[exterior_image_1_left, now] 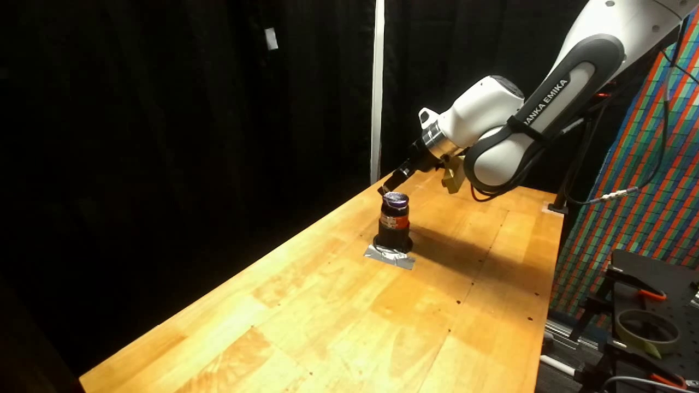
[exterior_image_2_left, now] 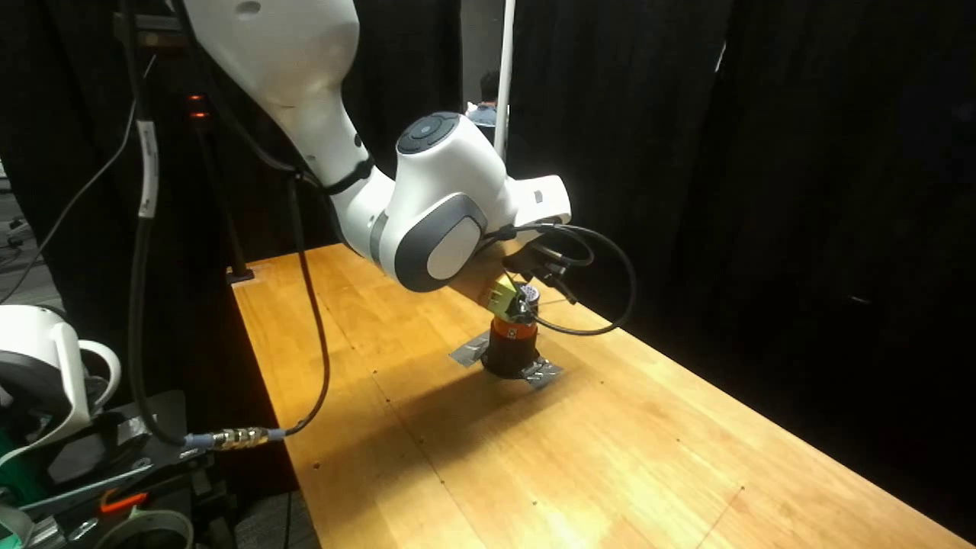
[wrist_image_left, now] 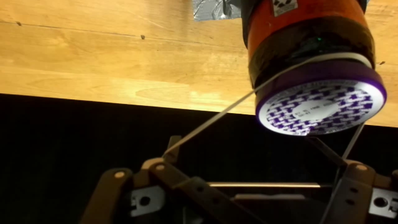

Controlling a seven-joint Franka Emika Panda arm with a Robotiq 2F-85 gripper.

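A dark jar (exterior_image_1_left: 394, 221) with an orange-red band and a purple lid (wrist_image_left: 321, 102) stands upright in a black base (exterior_image_1_left: 391, 242) on the wooden table. My gripper is open near the lid, its fingers spread. A pale, thin band (wrist_image_left: 218, 116) runs taut from the left finger, around the jar just below the lid, and back towards the right finger. The right fingertip (wrist_image_left: 323, 148) lies close to the lid's edge; whether it touches is unclear. In exterior view 2 the wrist and cables partly hide the jar's top.
Silver tape (exterior_image_1_left: 390, 256) lies at the base of the jar. Most of the wooden table (exterior_image_1_left: 367, 314) is bare. A dark side cart (exterior_image_1_left: 655, 281) with clamps and a tape roll stands beyond one table edge; black curtains hang behind the other.
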